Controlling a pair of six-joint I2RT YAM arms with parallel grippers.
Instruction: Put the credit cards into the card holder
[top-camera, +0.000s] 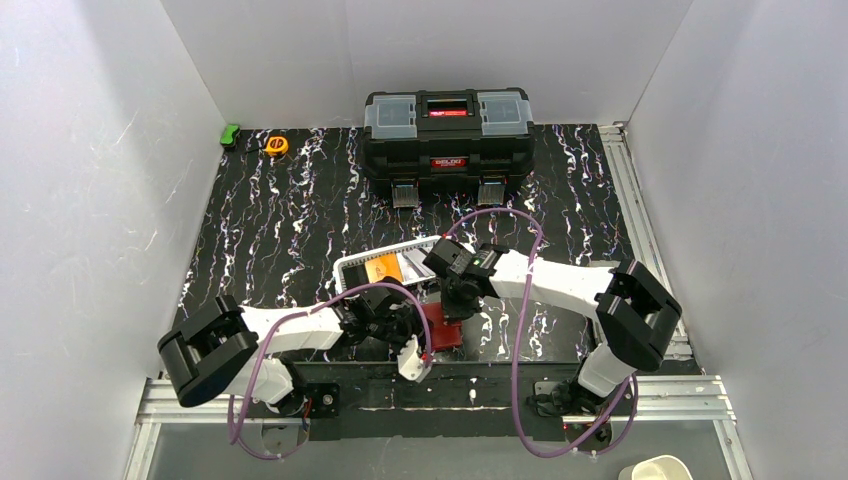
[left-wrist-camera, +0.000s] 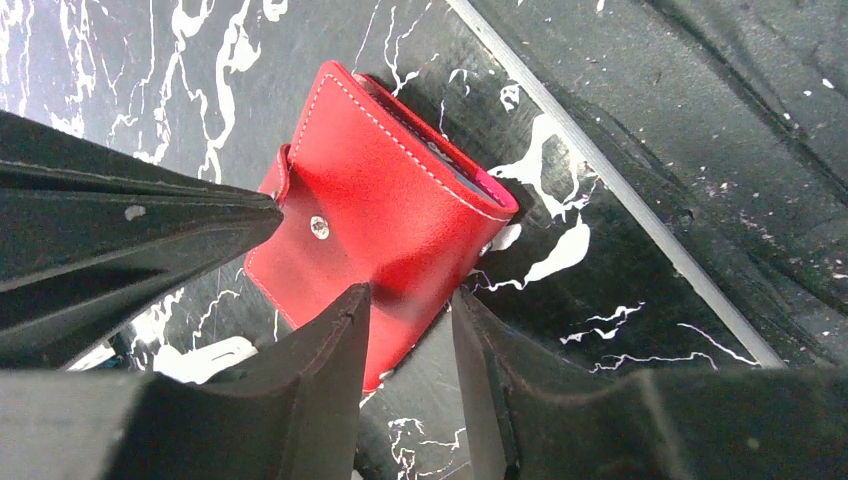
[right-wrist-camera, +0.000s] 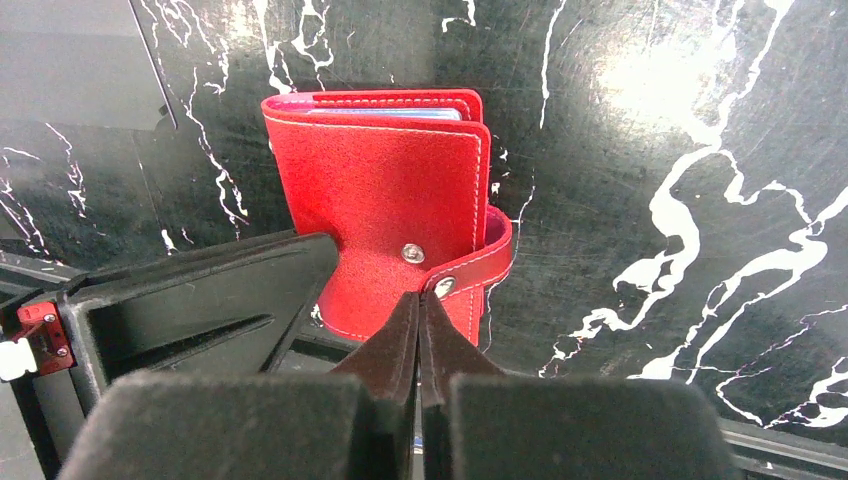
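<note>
The red card holder (right-wrist-camera: 375, 200) lies folded on the dark marbled table, a pale blue card edge (right-wrist-camera: 400, 112) showing in its upper opening. Its strap (right-wrist-camera: 480, 268) curls over from the side, and its snap stud sits apart from the stud on the flap. My right gripper is shut, tips against the strap's end; nothing clear shows between them. In the left wrist view my left gripper is part open, its fingertips to either side of the holder's near edge. From above, both arms largely cover the holder (top-camera: 445, 330).
Behind the arms, a white tray (top-camera: 343, 272) holds an orange card (top-camera: 382, 267) and pale cards. A black toolbox (top-camera: 447, 140) stands at the back. Orange tape (top-camera: 276, 146) lies far left. The table's front edge runs close to the holder.
</note>
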